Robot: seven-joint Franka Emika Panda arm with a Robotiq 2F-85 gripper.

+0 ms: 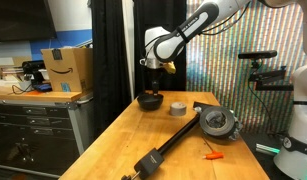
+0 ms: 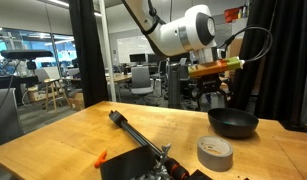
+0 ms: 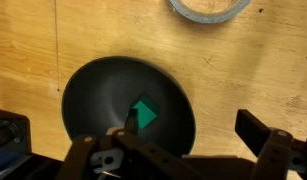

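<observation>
A round black bowl fills the lower left of the wrist view. Inside it lies a small green block, partly covered by my gripper's dark body. My gripper is open above the bowl, its fingers wide apart with nothing held. In exterior view 1 the bowl stands at the far end of the table, with the gripper over it. The bowl is at the right in exterior view 2, its contents hidden by the wall.
Close to the bowl sits a roll of tape. A long dark tool lies along the table near a round metal object and an orange-handled item. The table's left side is bare.
</observation>
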